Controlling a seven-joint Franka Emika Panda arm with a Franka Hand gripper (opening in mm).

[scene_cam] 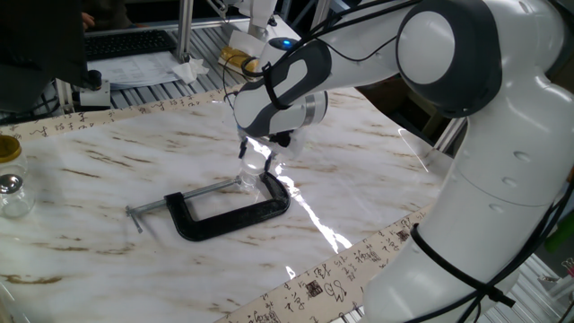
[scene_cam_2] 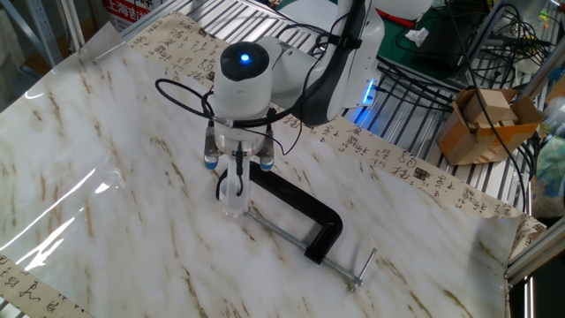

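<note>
A black C-clamp (scene_cam: 235, 220) with a silver screw lies flat on the marble-patterned table. In exterior view 2 its black frame (scene_cam_2: 300, 205) reaches right from beneath my gripper, and its screw (scene_cam_2: 291, 237) runs toward a T-handle. My gripper (scene_cam_2: 238, 162) points down over the clamp's closed-screw end, its fingers apart. Between and below them is a clear, pale upright object (scene_cam_2: 233, 201), perhaps a small bottle; visible gaps separate it from both fingers. From exterior view 1, the gripper (scene_cam: 256, 163) hangs above the same end of the clamp, and the clear object is hard to make out.
Clear jars (scene_cam: 13, 193) stand at the table's left edge in exterior view 1. A keyboard (scene_cam: 130, 43) and papers lie beyond the back edge. In exterior view 2 a cardboard box (scene_cam_2: 485, 128) sits off the table. Much of the tabletop is bare.
</note>
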